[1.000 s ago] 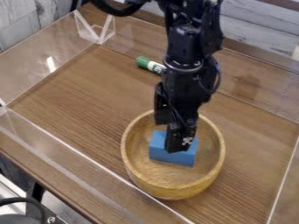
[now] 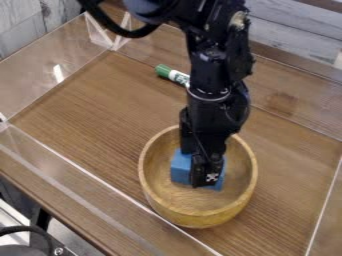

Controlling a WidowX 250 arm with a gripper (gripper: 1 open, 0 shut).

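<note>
My black gripper (image 2: 201,167) hangs from the top of the camera view down into a round wooden bowl (image 2: 187,210), its open fingers over and around a blue block (image 2: 183,170) lying in the bowl. The gripper partly hides the block, and whether the fingers touch it cannot be told.
A small green and white object (image 2: 173,75) lies on the wooden table (image 2: 80,120) behind the arm. A dark cable curves at the bottom left. The table left of the bowl is clear.
The gripper has moved down into the bowl, onto the blue block, covering more of it.
</note>
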